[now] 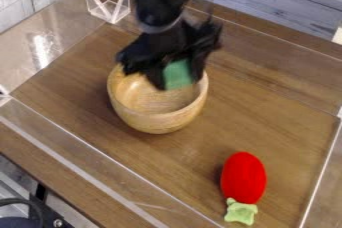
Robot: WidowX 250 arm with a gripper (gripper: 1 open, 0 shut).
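My dark, motion-blurred gripper [160,57] is over the wooden bowl [158,117], near the middle left of the camera view. It is shut on a green object [179,72], which sits low over the bowl's interior; blur hides whether it touches the bowl.
A red object [242,177] with a pale green leafy end lies at the lower right of the wooden table [267,102]. A clear plastic piece [107,4] stands at the back left. The right side and front middle of the table are mostly bare.
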